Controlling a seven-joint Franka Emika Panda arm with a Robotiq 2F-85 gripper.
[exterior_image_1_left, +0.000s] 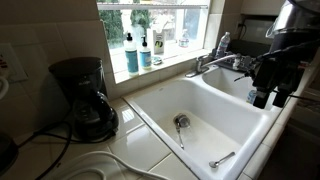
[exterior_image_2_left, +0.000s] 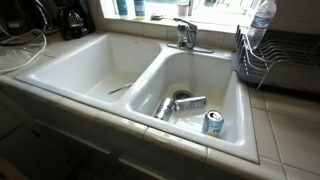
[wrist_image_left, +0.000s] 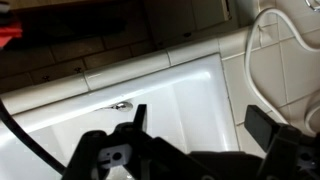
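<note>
My gripper (exterior_image_1_left: 269, 99) hangs over the right side of the sink in exterior view 1. Its two fingers stand apart, and in the wrist view nothing shows between the fingertips of the gripper. Down in the left basin (exterior_image_1_left: 155, 104) lie two metal utensils: one utensil (exterior_image_1_left: 182, 121) by the drain, another utensil (exterior_image_1_left: 222, 160) near the front. Part of a utensil (wrist_image_left: 122, 105) shows at the basin's edge in the wrist view. Several cans are in the right basin: an upright can (exterior_image_2_left: 213, 123) and silvery cans (exterior_image_2_left: 188, 103) lying by the drain.
A faucet (exterior_image_2_left: 186, 38) rises behind the sink. To its right is a dish rack (exterior_image_2_left: 282, 65) with a clear bottle (exterior_image_2_left: 262, 20). A black coffee maker (exterior_image_1_left: 84, 98) and a pale hose (exterior_image_1_left: 125, 160) occupy the left counter; soap bottles (exterior_image_1_left: 131, 54) line the sill.
</note>
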